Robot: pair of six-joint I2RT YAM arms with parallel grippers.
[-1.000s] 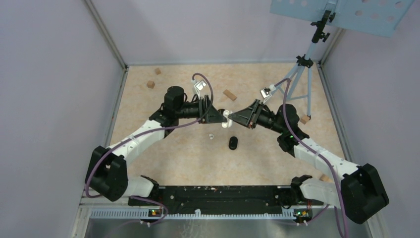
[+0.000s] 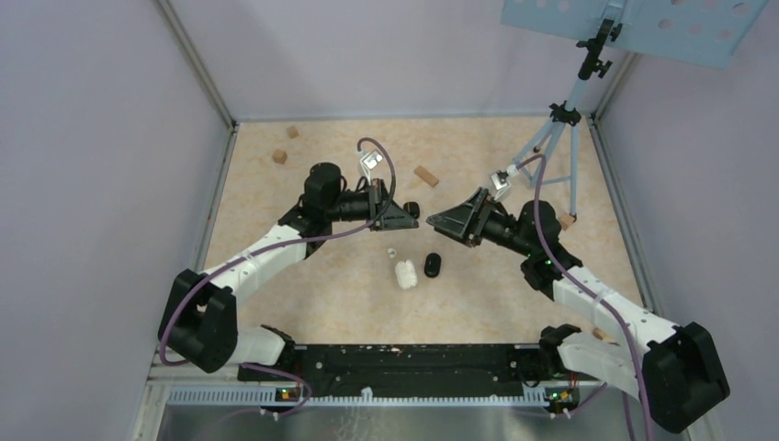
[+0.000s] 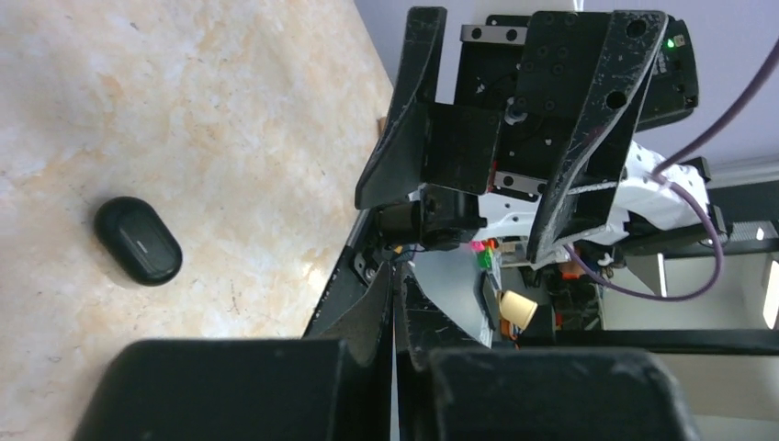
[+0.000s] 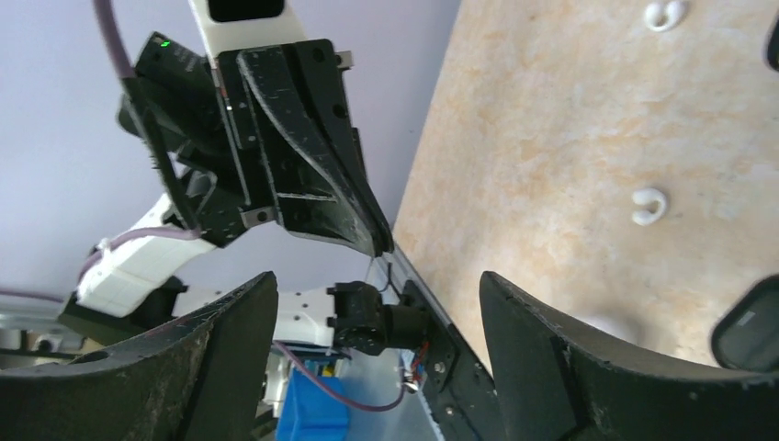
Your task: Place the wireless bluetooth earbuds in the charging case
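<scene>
My left gripper [image 2: 413, 223] is shut, with nothing showing between its fingers. Facing it, a short gap away, my right gripper stands open and empty. Below them in the top view is a white two-lobed object [image 2: 406, 274], apparently the charging case; in the right wrist view it is a pale blur [image 4: 614, 323], so whether it rests on the table cannot be told. Two small white earbuds [image 4: 650, 206] lie apart on the table in the right wrist view. The top view shows just one small white piece [image 2: 392, 253].
One black case [image 2: 433, 265] lies right of the white object. A second black case [image 2: 412, 210] is partly hidden behind my left gripper. Wooden blocks [image 2: 426, 175] are scattered farther back, and a tripod [image 2: 573, 161] stands at back right. The front table area is clear.
One second ago the white object was between the two grippers. Then my left gripper closed without getting hold of the white object. Now it appears lower, nearer the front. My right gripper has backed slightly rightward.
</scene>
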